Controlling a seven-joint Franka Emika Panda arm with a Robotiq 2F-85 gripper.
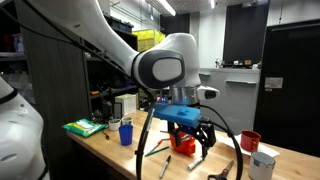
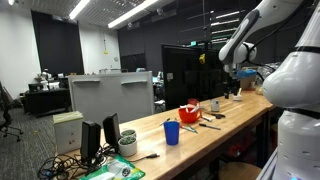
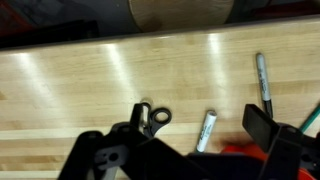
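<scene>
My gripper is open and points down over the wooden table, with nothing between its fingers. In the wrist view a white marker lies on the wood below the gap, apart from the fingers. Black-handled scissors lie just beyond the left finger. A dark-tipped pen lies toward the upper right. A red pot shows at the bottom, partly hidden by the right finger. From exterior view 1, the gripper hangs in front of the red pot, partly covering it.
A blue cup stands to the left, with a green packet farther left. On the right are a red mug and a metal can. Bare wood fills the wrist view's left side.
</scene>
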